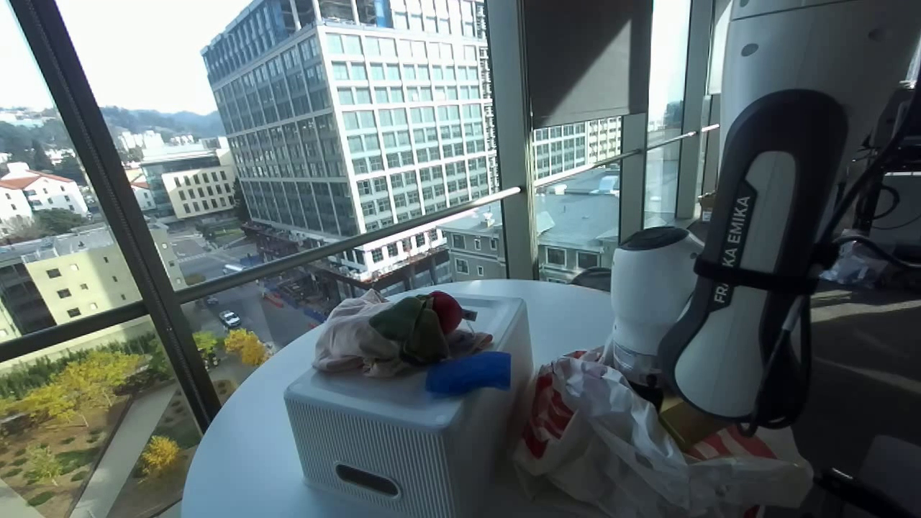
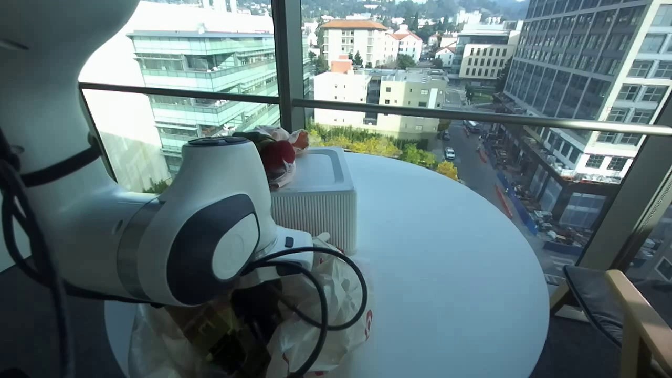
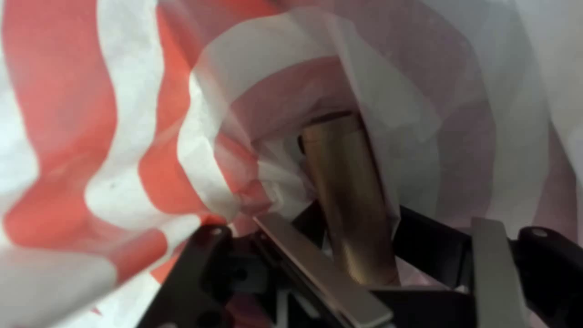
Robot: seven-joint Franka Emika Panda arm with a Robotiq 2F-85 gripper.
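In the wrist view my gripper is open, deep among the folds of a white bag with red stripes [image 3: 60, 164]. A brownish-gold, cylinder-like object [image 3: 350, 191] lies in the bag, seen in the gap between the fingers. Whether either finger touches it, I cannot tell. From outside, the crumpled plastic bag [image 1: 596, 423] stands on the table and hides the fingers. The arm's lower end reaches down into its mouth.
A white ribbed box [image 1: 380, 440] stands beside the bag on the round white table [image 1: 242, 440]. On it lie a pale cloth [image 1: 345, 337], a green item [image 1: 406, 328], a red round thing [image 1: 446, 311] and a blue piece [image 1: 470, 373]. The table [image 2: 441, 271] is clear at right.
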